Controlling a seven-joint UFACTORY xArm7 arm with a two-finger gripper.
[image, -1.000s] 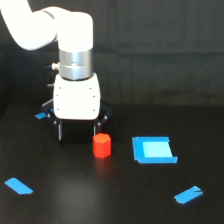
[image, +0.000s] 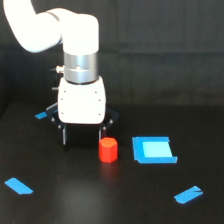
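My gripper (image: 83, 132), with a pale body and dark fingers, is low over the black table at the left of the middle. Its two fingers stand apart, so it looks open; nothing shows between them, though dark on dark hides much of the gap. A small red block (image: 108, 150) is on the table just below and to the right of the right-hand finger. Whether finger and block touch, I cannot tell.
Blue tape frames a pale square (image: 156, 149) to the right of the block. Loose blue tape strips lie at front left (image: 18, 186) and front right (image: 188, 195); another blue piece (image: 41, 115) shows behind on the left. The front middle is clear.
My gripper has shifted slightly right and toward the camera. The red block has moved about as far the same way, closer to the taped square.
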